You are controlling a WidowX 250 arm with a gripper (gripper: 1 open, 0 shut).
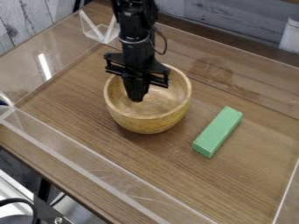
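The black arm reaches down from the top centre to a wide yellowish bowl (155, 118) in the middle of the table. My gripper (140, 93) is over the left-back part of the bowl, its tip low inside or just above it. It looks shut, with nothing visible between its fingers. A green block (218, 132) lies apart, to the right of the bowl.
The wooden table (105, 175) is otherwise clear at the front and right. A white object (292, 35) stands at the back right edge. Clear plastic pieces (100, 26) are at the back left, and dark cables lie at the lower left.
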